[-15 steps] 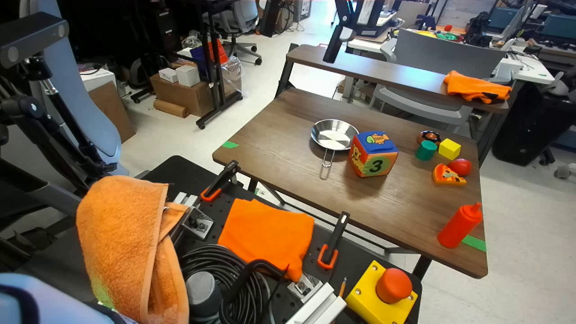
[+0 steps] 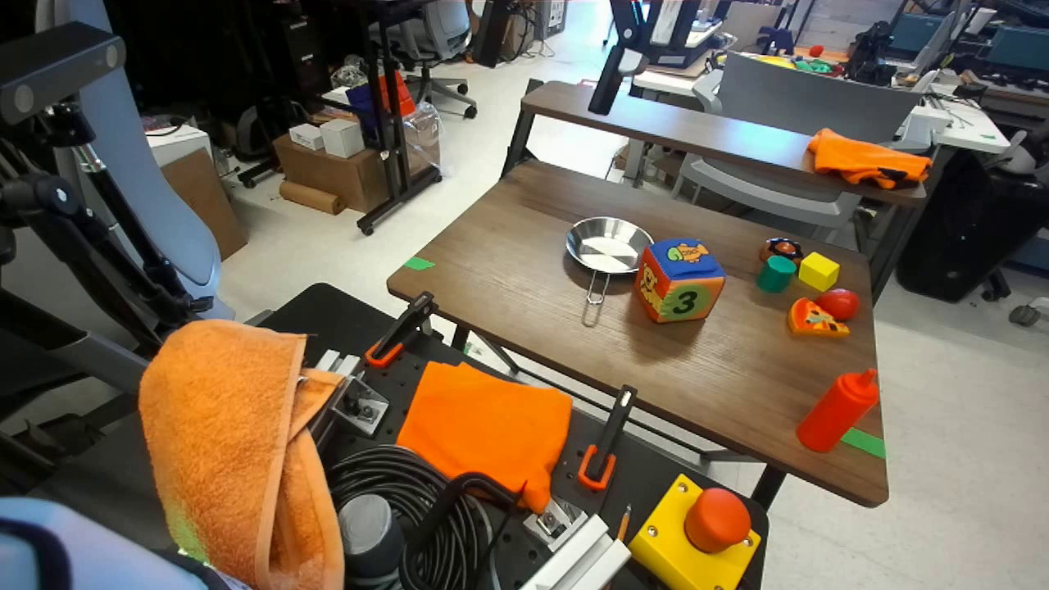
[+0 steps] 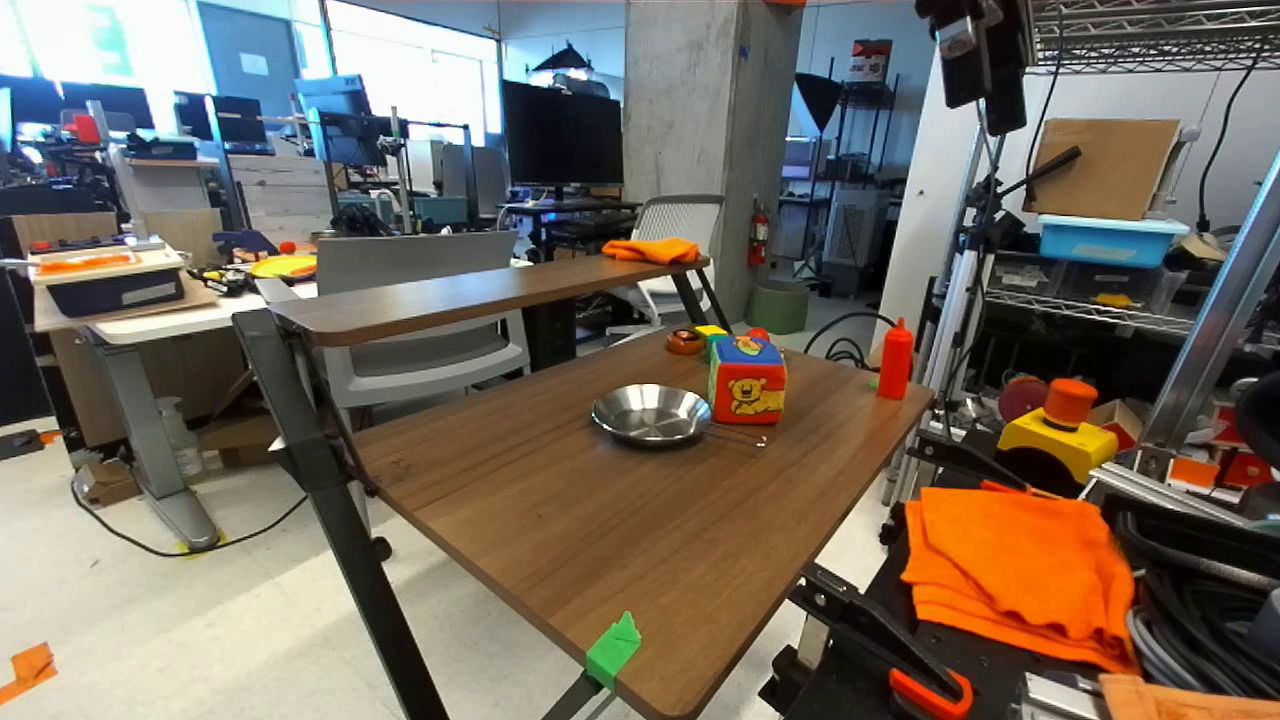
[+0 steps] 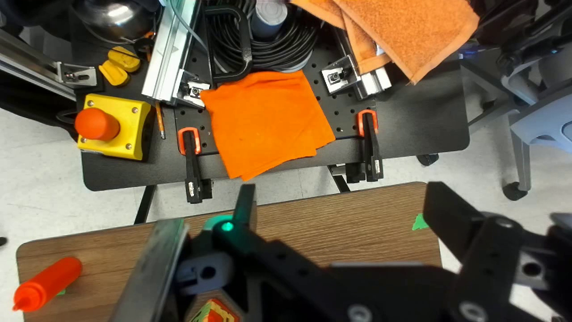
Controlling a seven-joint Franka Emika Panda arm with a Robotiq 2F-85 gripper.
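Observation:
My gripper [image 2: 546,83] hangs high above the table at the top edge of exterior view 1, its dark fingers spread apart. In the wrist view the fingers also stand open, with nothing held between them. On the brown table [image 2: 492,246], a steel pan [image 2: 610,242] lies with its handle toward the front edge. A soft picture cube [image 2: 680,280] sits close beside it. Farther right are a teal cup [image 2: 776,274], a yellow block [image 2: 818,271], a red round toy [image 2: 838,304] and a pizza slice [image 2: 818,319]. A red bottle [image 2: 837,410] stands near the right front corner.
A raised shelf [image 2: 688,128] runs along the table's back, with an orange cloth [image 2: 865,157] on it. In front, the black bench carries a folded orange cloth [image 4: 268,120], clamps and a yellow stop-button box [image 4: 120,126]. The table's left part is clear.

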